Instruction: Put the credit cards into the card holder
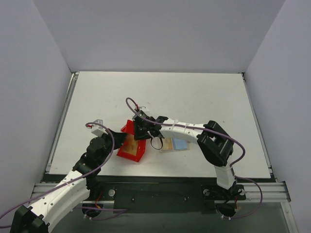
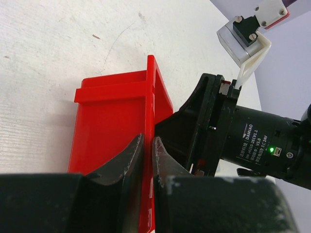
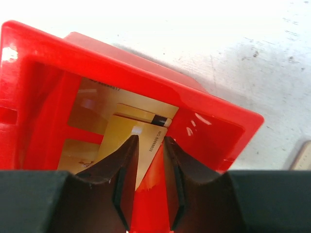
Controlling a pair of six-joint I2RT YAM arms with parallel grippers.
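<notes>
The red card holder [image 1: 137, 153] stands at the middle front of the table, tilted in my grip. My left gripper is shut on its red side wall. My right gripper is over the holder, part open, fingertips at a gold card [image 3: 117, 131]; whether they touch it is unclear. More gold cards [image 3: 79, 153] show in the holder's compartments in the right wrist view. In the left wrist view the right gripper's black body hides part of the holder.
To the right lie a tan card [image 1: 166, 145] and a light blue one [image 1: 180, 144]. The table [image 1: 204, 92] is otherwise clear at the back and right.
</notes>
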